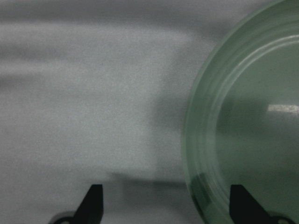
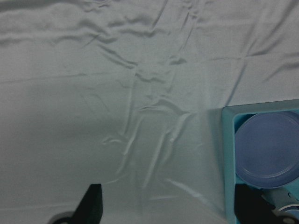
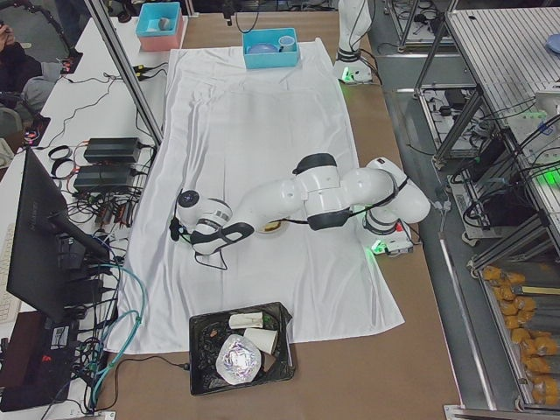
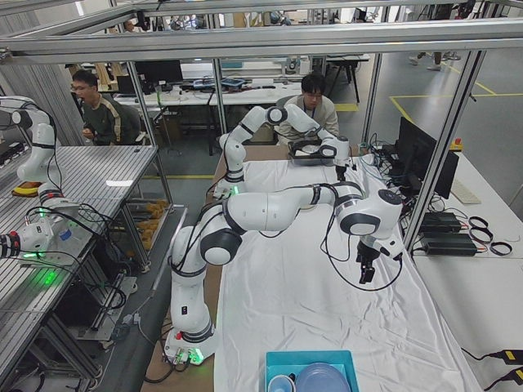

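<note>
In the left wrist view a green plate [image 1: 247,140] fills the right side. My left gripper is open just over its left rim, with nothing visibly held. In the camera left view that gripper [image 3: 179,229] is low over the cloth, and the arm hides most of the plates beneath it. My right gripper is open above the white cloth, beside a blue bin [image 2: 229,154] holding a blue plate [image 2: 265,144] and a cup [image 2: 289,210].
A black tray [image 3: 204,376] with foil and white items sits at the cloth's near edge. A monitor [image 3: 35,245] and cables line the left side. The cloth between the left arm and the blue bin is clear.
</note>
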